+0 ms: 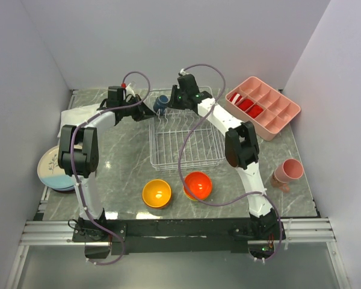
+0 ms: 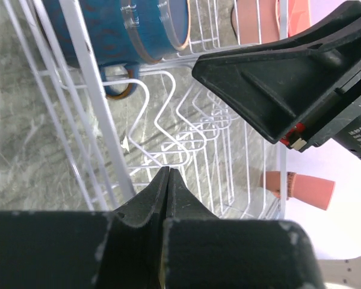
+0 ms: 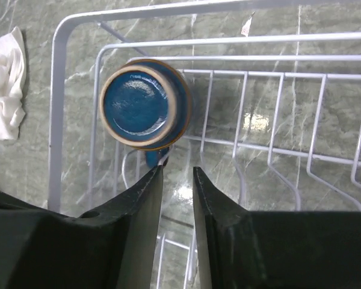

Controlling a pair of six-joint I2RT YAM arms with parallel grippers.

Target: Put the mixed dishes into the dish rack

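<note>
A blue mug (image 1: 161,103) stands upside down in the white wire rack (image 1: 153,150), at the back left corner. The left wrist view shows its body (image 2: 120,27) and handle; in the right wrist view its base (image 3: 136,107) faces up toward the camera. My left gripper (image 1: 149,113) is shut at the rack's left edge, nothing between its fingers. My right gripper (image 1: 175,105) is just right of the mug; in the right wrist view its fingertips (image 3: 202,180) stand a little apart below the mug, with nothing visible between them.
Yellow (image 1: 156,193) and red (image 1: 198,182) bowls sit before the rack. Plates (image 1: 51,171) and a white cloth (image 3: 3,84) are left. A pink compartment tray (image 1: 274,105) is back right; pink cups (image 1: 287,171) stand at the right.
</note>
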